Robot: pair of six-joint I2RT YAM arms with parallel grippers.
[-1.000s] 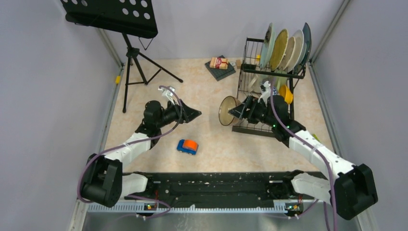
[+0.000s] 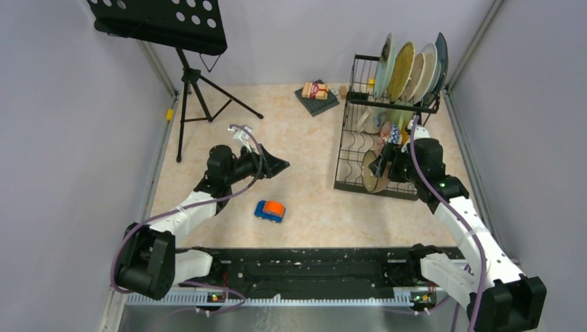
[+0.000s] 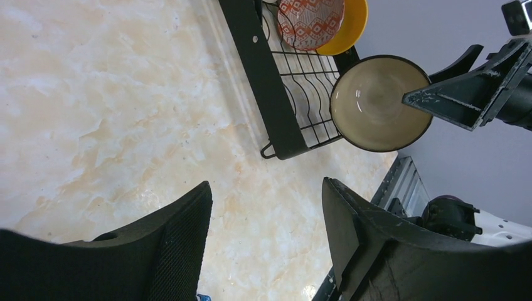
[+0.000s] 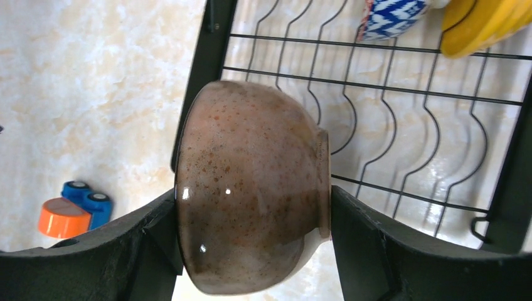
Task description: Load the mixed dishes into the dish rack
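Note:
A brown bowl point(image 2: 371, 178) point(image 4: 251, 188) hangs on its side over the front of the lower rack tier point(image 2: 346, 185), held by my right gripper point(image 2: 386, 162); in the right wrist view it fills the space between the fingers. The rack's upper tier carries several upright plates point(image 2: 400, 72); below are a patterned bowl, red inside and blue-white outside, and yellow bowls. My left gripper point(image 2: 277, 166) stands open and empty at the table's middle, left of the rack.
A blue-orange toy car point(image 2: 268, 210) lies at front middle. A black stand point(image 2: 190, 76) occupies the back left. A dark mat with a packet point(image 2: 315, 91) lies at the back beside the rack. The middle table is clear.
My right gripper has carried the brown bowl rightward from beside the rack to over its lower tier. The left arm has stayed put.

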